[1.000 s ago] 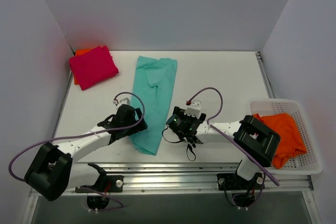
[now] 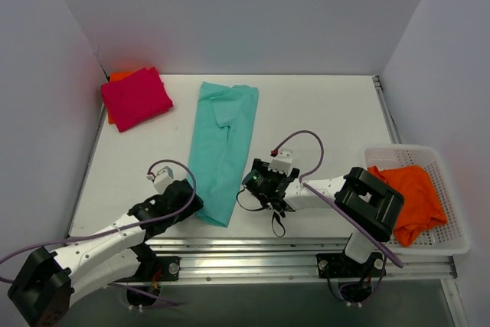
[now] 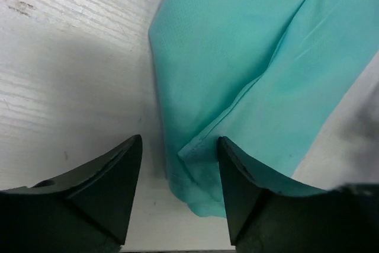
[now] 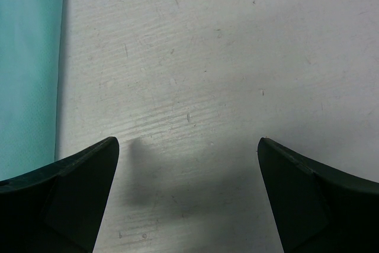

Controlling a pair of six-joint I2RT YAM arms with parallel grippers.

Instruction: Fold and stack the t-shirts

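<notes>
A teal T-shirt (image 2: 222, 151) lies in a long folded strip down the middle of the white table (image 2: 314, 109). My left gripper (image 2: 187, 203) is at its near left corner; in the left wrist view the fingertips stand apart either side of the cloth's edge (image 3: 189, 182), one over the shirt. My right gripper (image 2: 264, 181) hovers open just right of the strip, with bare table between its fingers in the right wrist view. A folded red shirt (image 2: 136, 97) lies on an orange one (image 2: 119, 76) at the back left.
A white basket (image 2: 452, 212) at the right holds loose orange cloth (image 2: 413, 197). Walls close off the back and both sides. The back right of the table is clear.
My left gripper has moved toward the near edge of the table and the shirt's near left corner over the last second. The right arm and shirts look nearly unchanged.
</notes>
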